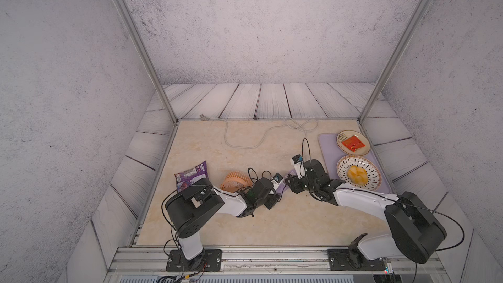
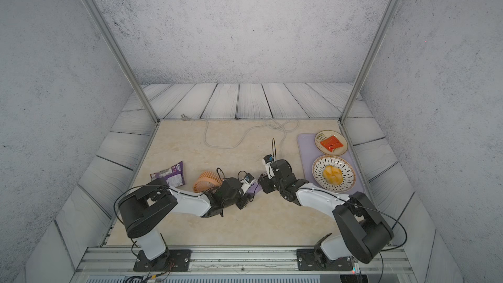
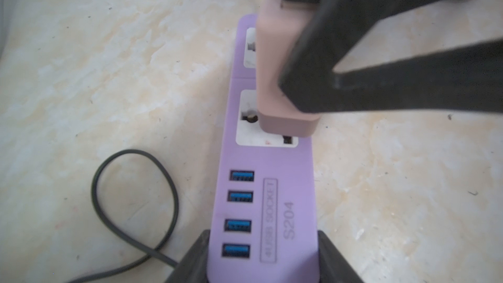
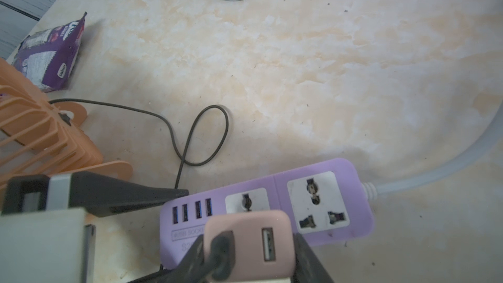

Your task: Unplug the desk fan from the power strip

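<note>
My left gripper is shut across the USB end of the purple power strip (image 3: 251, 162), one finger on each side. The pink plug (image 4: 249, 241) sits between the fingers of my right gripper, which is shut on it. In the left wrist view the pink plug (image 3: 285, 68) overhangs one white socket panel, whose holes partly show beside and below it; its prongs are hidden. The strip's other socket panel (image 4: 317, 201) is empty. The orange desk fan (image 4: 44, 125) stands left of the strip, a thin black cable (image 4: 180, 157) looping between them.
A purple snack packet (image 1: 191, 174) lies left of the fan. At right, a lilac mat (image 1: 329, 149) bears two plates. The strip's pale cord (image 1: 246, 147) runs along the back; the front middle of the table is clear.
</note>
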